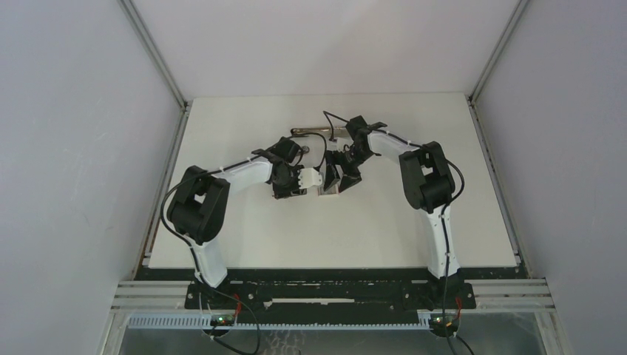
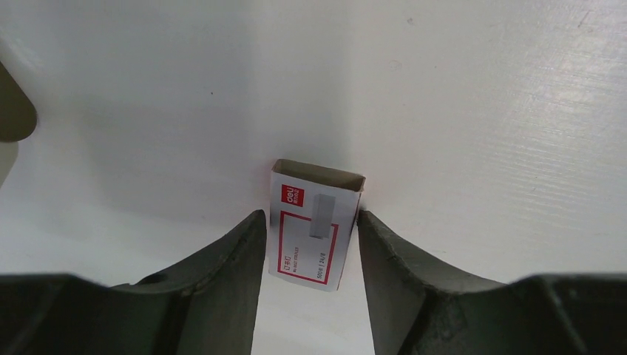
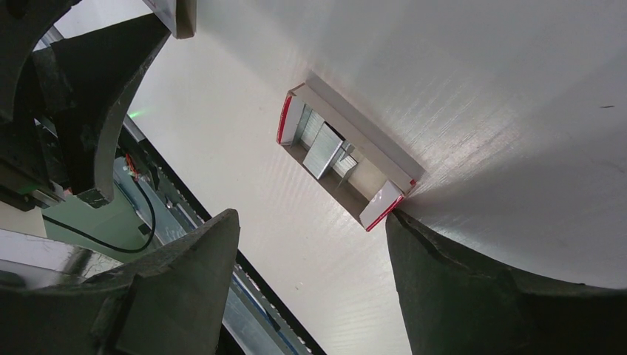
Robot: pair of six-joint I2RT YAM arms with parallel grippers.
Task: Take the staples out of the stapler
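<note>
My left gripper is closed around an upright-tilted white and red deli staple box [image 2: 310,240], its fingertips at the box's sides. In the right wrist view an opened staple box tray [image 3: 347,157] lies on the table, silver staple strips [image 3: 322,149] inside. My right gripper stands part open over it, the right fingertip by the tray's red-edged near end; whether it touches cannot be told. In the top view both grippers are close together at the table's middle, largely hidden by their housings. I cannot make out the stapler's identity clearly.
A long metallic object [image 1: 309,130], possibly the stapler, lies behind the grippers, partly hidden by cables. The white table [image 1: 340,229] is clear at the front and sides. My left gripper shows at the upper left of the right wrist view.
</note>
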